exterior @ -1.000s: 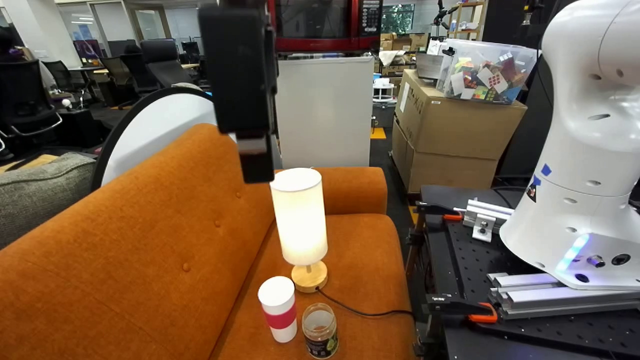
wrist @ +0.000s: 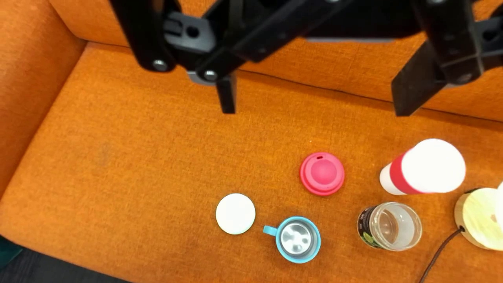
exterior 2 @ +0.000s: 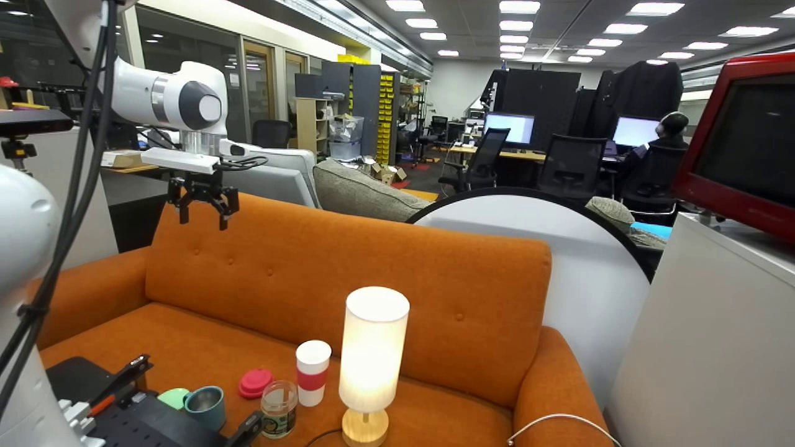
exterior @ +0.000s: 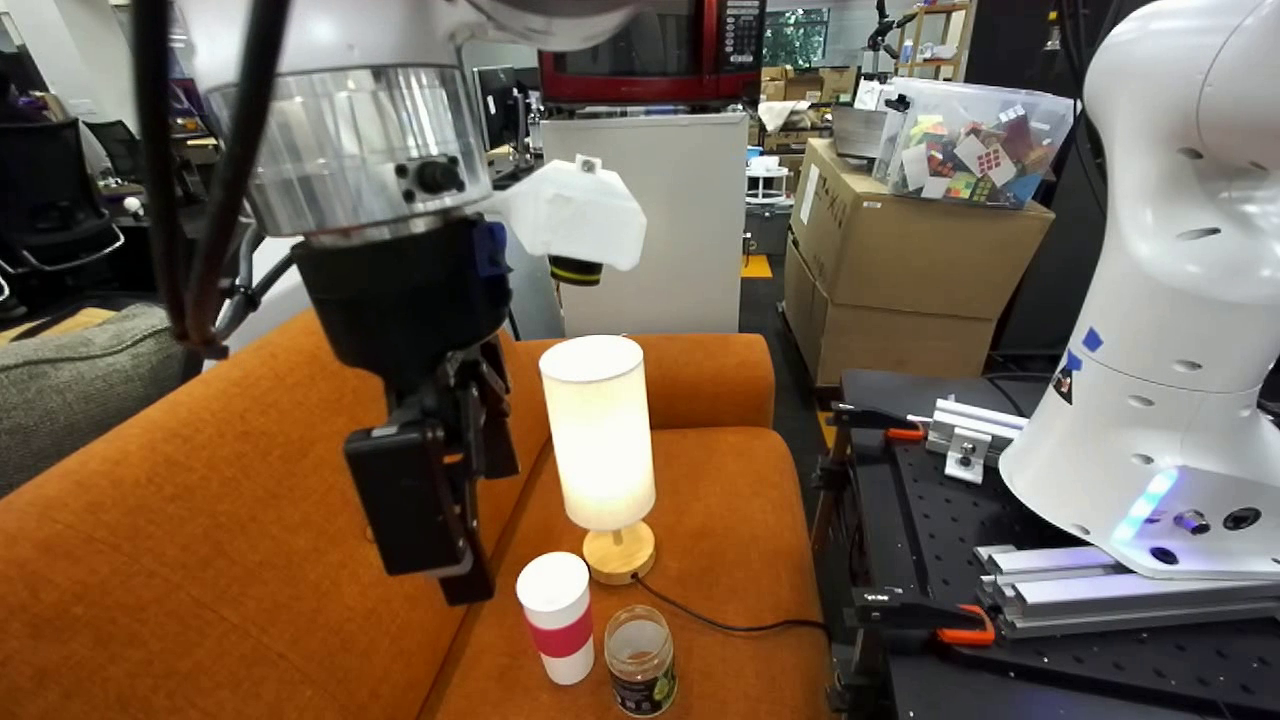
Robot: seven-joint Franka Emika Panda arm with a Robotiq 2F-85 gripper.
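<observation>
My gripper is open and empty, high above the orange couch seat, its two fingers far apart in the wrist view. In exterior view 2 the gripper hangs in front of the backrest's left end. Below it lie a pink lid, a pale round lid and a blue metal mug. To their right stand a white cup with a red band and an open glass jar. Beyond these is the lit lamp on a round wooden base.
The lamp's dark cord runs across the seat to its front edge. A black table carrying the arm's base borders the couch front. The backrest rises behind. The left seat area is otherwise bare.
In exterior view 1 my gripper has come down and a little left, and more of the arm now shows. The cup, jar and lamp stand where they were.
</observation>
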